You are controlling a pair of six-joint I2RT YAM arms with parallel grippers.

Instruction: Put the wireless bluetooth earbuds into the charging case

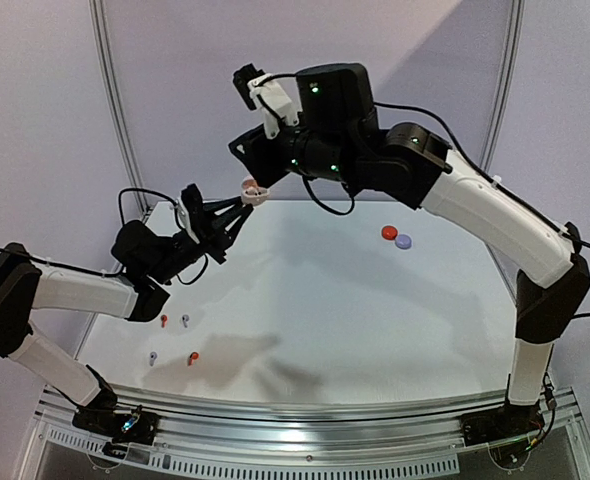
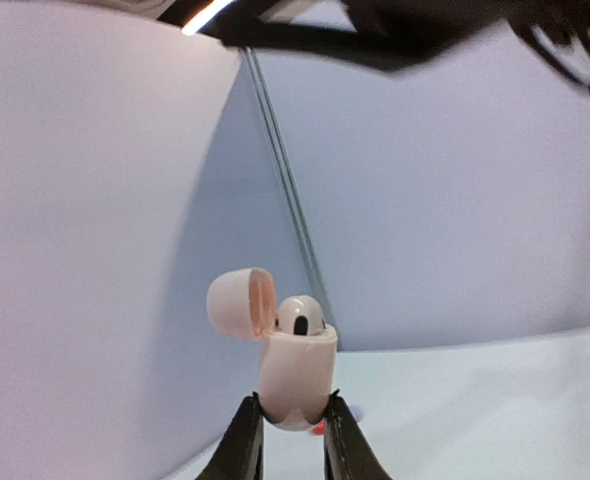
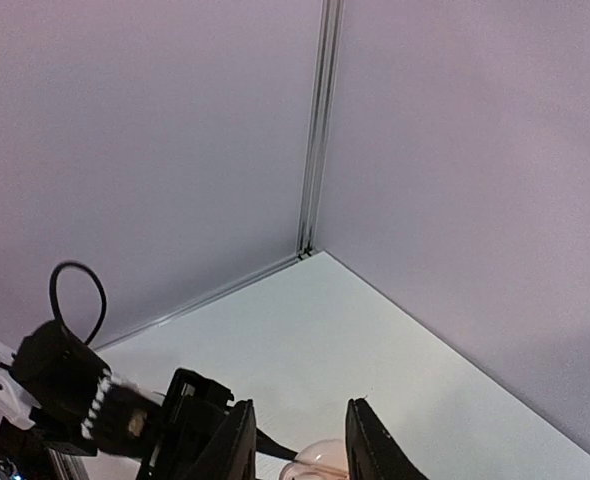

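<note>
A pale pink charging case (image 2: 295, 385) is gripped upright by my left gripper (image 1: 240, 208), shut on its bottom. Its lid (image 2: 235, 302) stands open, and a white earbud (image 2: 299, 312) sits in it, its head showing above the rim; whether a second one is inside cannot be told. My right gripper is raised just above the case, fingers apart, with nothing held between them; the case shows low beyond them in the right wrist view.
Red (image 1: 389, 232) and lilac (image 1: 403, 242) round pieces lie at the back right of the white table (image 1: 315, 300). Several small red and pale earbud-like pieces (image 1: 193, 356) lie at the front left. The middle is clear.
</note>
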